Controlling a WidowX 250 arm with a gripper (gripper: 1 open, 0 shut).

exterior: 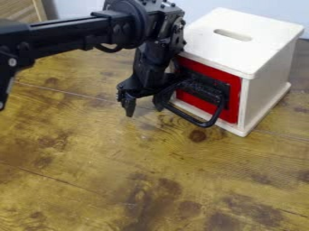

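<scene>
My black gripper [144, 96] hangs low at the left front of a white wooden box [241, 45] with a red front panel [247, 109]. A black metal piece with a looped bar handle [204, 120] sticks out from that red face. My fingers are beside its left end, near the handle; whether they touch it, and how far apart they stand, is hard to tell against the dark metal.
The wooden floor [108, 180] is clear across the front and left. The white box has a slot in its top. A pale wooden board lies at the far left edge, behind the arm.
</scene>
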